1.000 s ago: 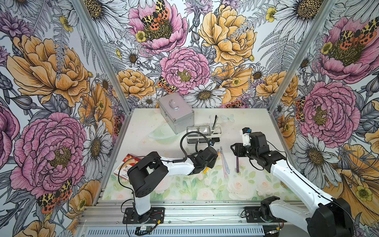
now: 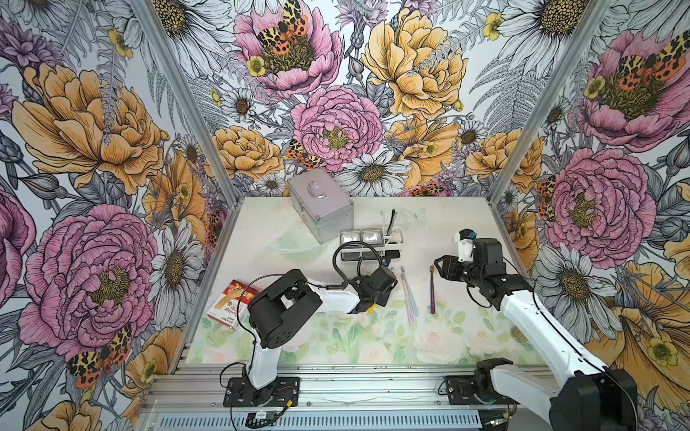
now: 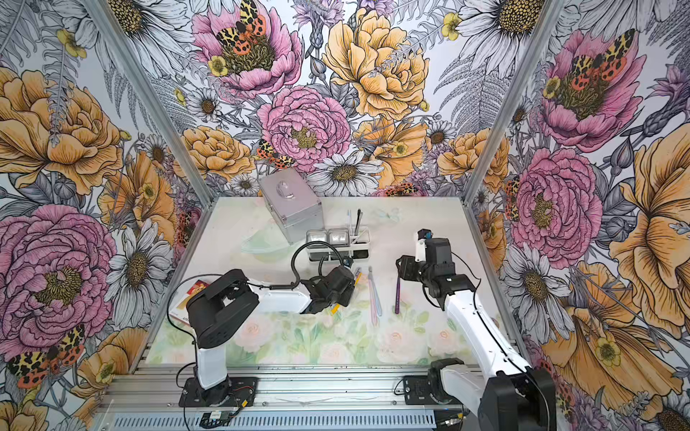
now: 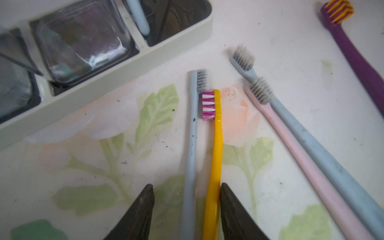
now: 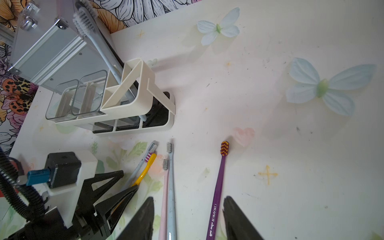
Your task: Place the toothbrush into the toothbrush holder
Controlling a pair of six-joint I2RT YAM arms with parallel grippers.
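Observation:
My left gripper is part open, low over a yellow toothbrush (image 4: 216, 152) and a light blue one (image 4: 191, 152), with the yellow handle against one fingertip. Right of them lie a pink toothbrush (image 4: 300, 160) and a blue one (image 4: 336, 172), with a purple toothbrush (image 5: 216, 188) farther right. The white holder (image 5: 140, 100) stands behind them, holding upright brushes and clear cups. My right gripper is open and empty above the table, pointing toward the purple brush.
A silver case (image 2: 323, 215) stands behind the holder at back left. A red-and-white box (image 2: 222, 305) lies at the left edge. The back right of the table (image 5: 260, 100) is clear.
My left arm has shifted slightly, its elbow rising and moving right while the gripper stays over the brushes. My right gripper has moved right and slightly up in the top left view.

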